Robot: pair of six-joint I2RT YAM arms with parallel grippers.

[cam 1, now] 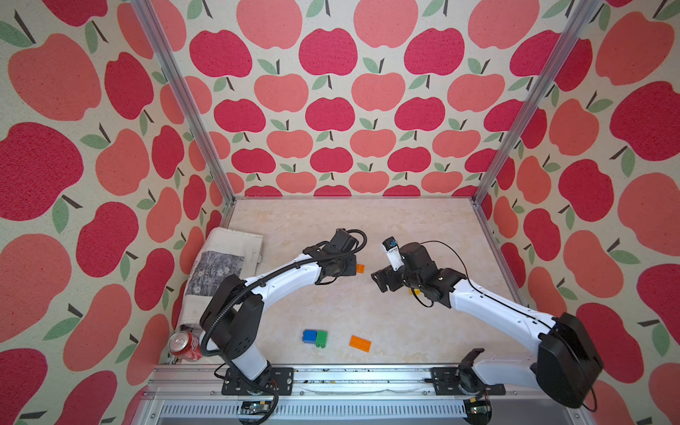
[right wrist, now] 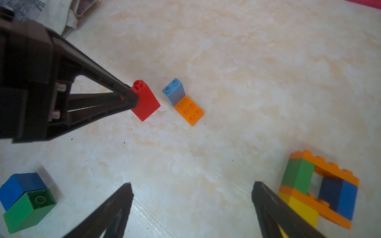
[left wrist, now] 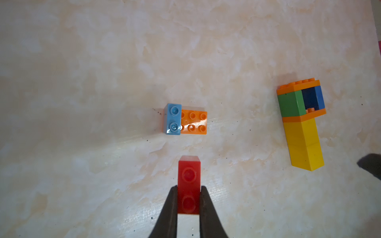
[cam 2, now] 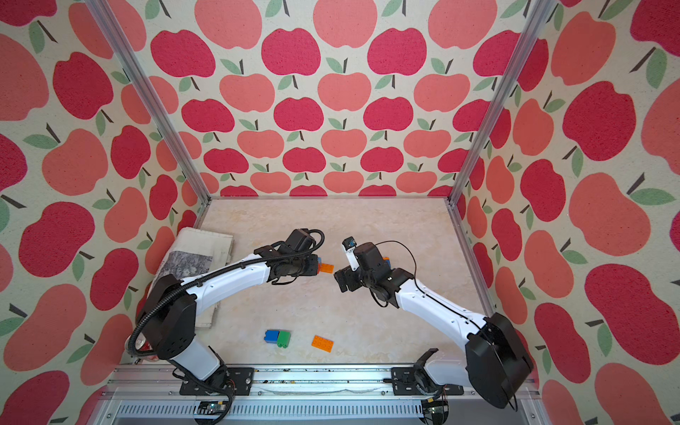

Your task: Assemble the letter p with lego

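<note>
My left gripper is shut on a red brick (left wrist: 189, 170), held above the table near a light blue brick (left wrist: 173, 119) that stands at the end of an orange brick (left wrist: 195, 123). To the right lies a built piece with a yellow column (left wrist: 301, 146), a green brick (right wrist: 297, 174), a dark blue brick (right wrist: 337, 194) and orange strips (left wrist: 301, 115), forming a loop with a stem. My right gripper hangs open, fingers wide apart, with nothing between them.
A blue brick (cam 1: 309, 336) and green brick (cam 1: 321, 338) lie at the front, with a loose orange piece (cam 1: 360, 343) to their right. A pale cloth (cam 1: 219, 269) and a can (cam 1: 184, 345) are at the left. The back of the table (cam 1: 354, 216) is clear.
</note>
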